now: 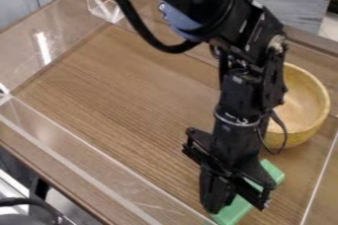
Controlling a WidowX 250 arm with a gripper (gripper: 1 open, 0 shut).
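My black gripper is low at the front right of the wooden table, directly over a flat green object that it largely covers. The green shows to the right of and below the fingers. The fingers are dark and overlap, so I cannot tell from this view whether anything is between them.
A yellow bowl sits at the right behind the arm. The left and middle of the wooden table are clear. Clear plastic edges run along the left and front sides.
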